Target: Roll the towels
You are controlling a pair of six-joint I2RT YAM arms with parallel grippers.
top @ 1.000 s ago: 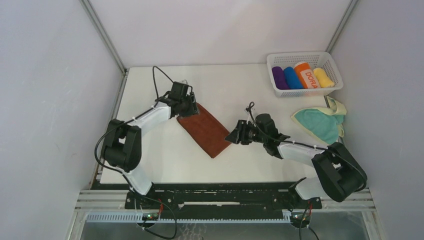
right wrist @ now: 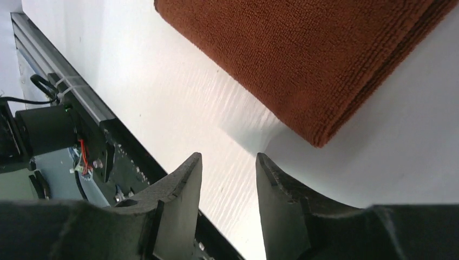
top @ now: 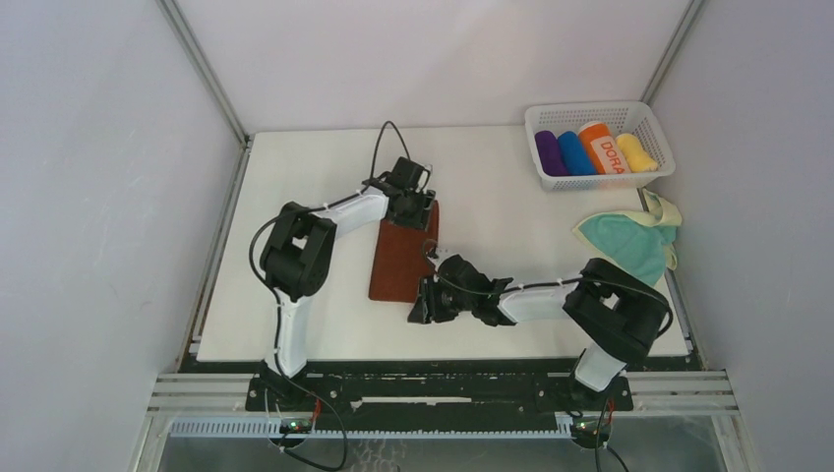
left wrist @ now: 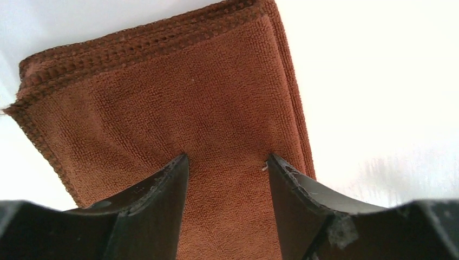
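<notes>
A brown towel [top: 401,264], folded into a long rectangle, lies on the white table with its length running from back to front. Its layered far edge shows in the left wrist view, where the cloth [left wrist: 200,103] spreads out flat. Over the towel's far part is my left gripper, its fingers parted and no cloth pinched between the tips. Near the towel's front right corner, my right gripper stands open over bare table. That folded corner [right wrist: 319,130] rests just beyond its fingertips, apart from them.
At the back right a white basket [top: 602,182] holds purple, blue, orange and yellow rolled items. A crumpled teal cloth [top: 629,246] with a yellow border lies by the right edge. Bare table surrounds the brown towel.
The brown towel has turned from a diagonal to nearly straight. My left gripper has moved right; my right gripper has moved left and toward the front edge.
</notes>
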